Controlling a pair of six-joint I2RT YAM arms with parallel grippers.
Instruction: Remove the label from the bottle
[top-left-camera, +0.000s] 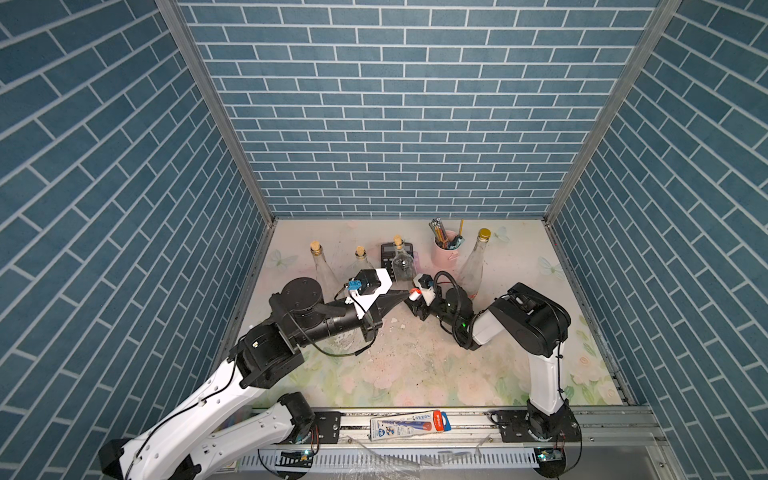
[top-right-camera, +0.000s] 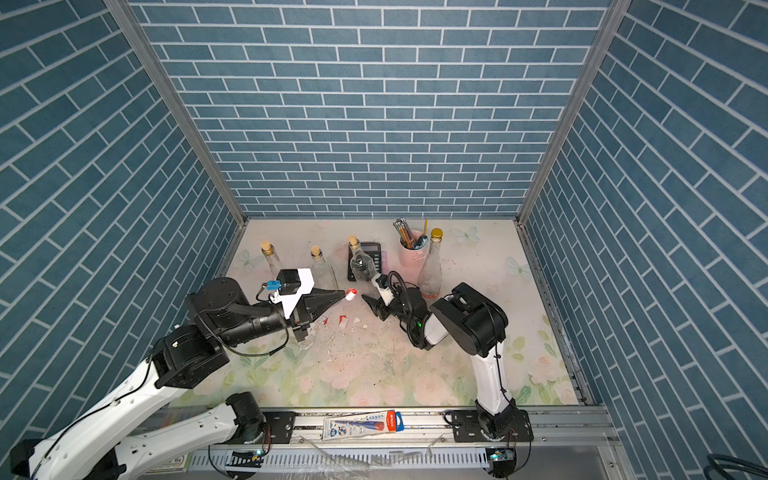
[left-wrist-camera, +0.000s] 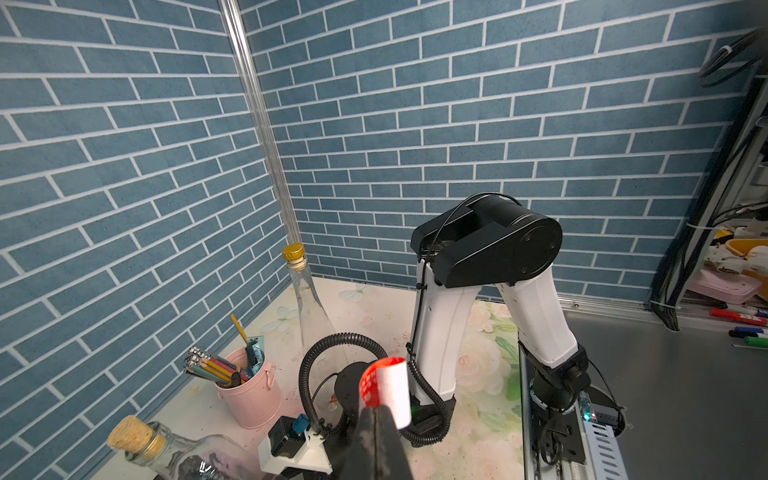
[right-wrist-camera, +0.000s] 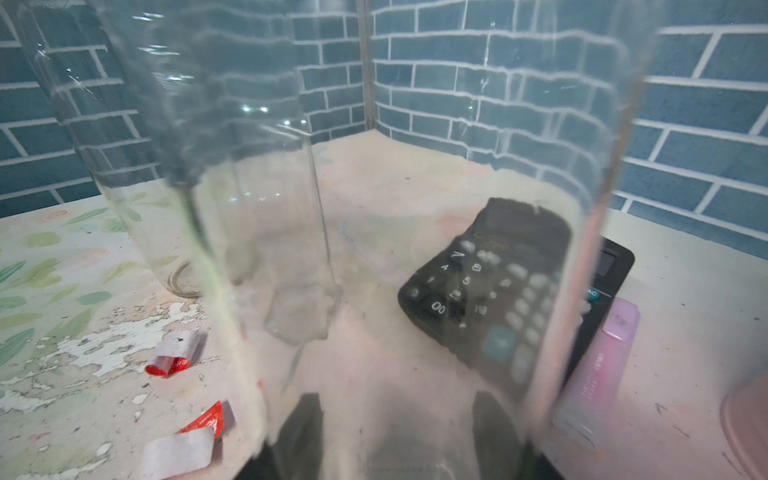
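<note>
A curled red-and-white label (left-wrist-camera: 392, 392) sticks up at the tips of my left gripper, which is shut on it. In the top right view this label (top-right-camera: 350, 294) is clear of any bottle. My right gripper (top-right-camera: 373, 302) is shut on the lower part of a clear, cork-topped bottle (top-right-camera: 362, 265). That bottle leans a little, and no label shows on its visible part. Up close in the right wrist view, the clear glass of the bottle (right-wrist-camera: 448, 184) fills the space above my right gripper.
Two corked bottles, neither of them this bottle (top-right-camera: 270, 257), stand at the left. A gold-capped bottle (top-right-camera: 431, 268) and a pink pencil cup (top-right-camera: 412, 254) are behind my right arm. A calculator (right-wrist-camera: 592, 288) lies behind the held bottle. Label scraps (right-wrist-camera: 177, 454) litter the table.
</note>
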